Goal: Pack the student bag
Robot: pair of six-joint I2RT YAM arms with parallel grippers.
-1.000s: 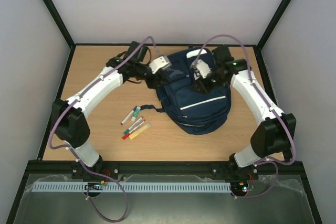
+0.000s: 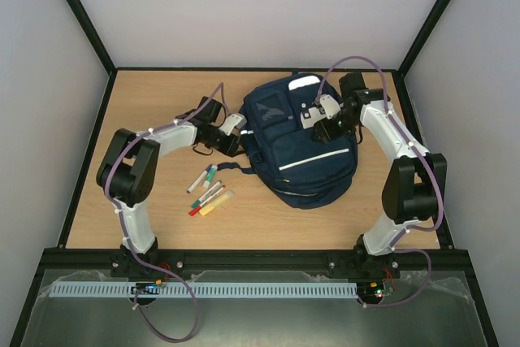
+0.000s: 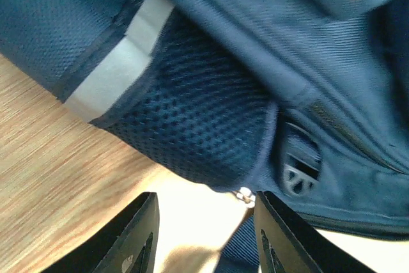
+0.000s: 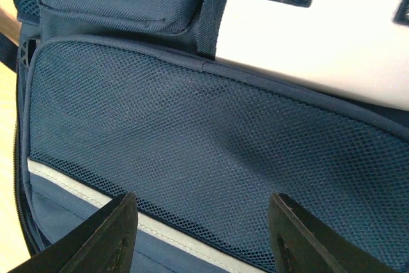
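A dark blue bag (image 2: 313, 170) lies tilted on the table, its front pockets facing up. Beside its left edge, low over the wood, is my left gripper (image 2: 237, 150); in the left wrist view its fingers (image 3: 142, 234) stand apart with nothing held between them. Just beyond them are the bag's mesh side pocket (image 3: 192, 107), a buckle (image 3: 300, 167) and a dark strap (image 3: 239, 247). My right gripper (image 2: 322, 137) hovers over the bag's front, open and empty, facing the mesh front pocket (image 4: 192, 139). A white label (image 4: 319, 36) shows above that pocket.
Several coloured markers (image 2: 213, 198) lie on the table left of the bag's lower part. A loose strap (image 2: 236, 167) reaches from the bag toward them. The table's left side and front right corner are clear.
My left gripper has come down and left, from over the bag's upper pocket to beside its left edge. The right arm has moved slightly right, still above the bag. Bag and markers have not moved.
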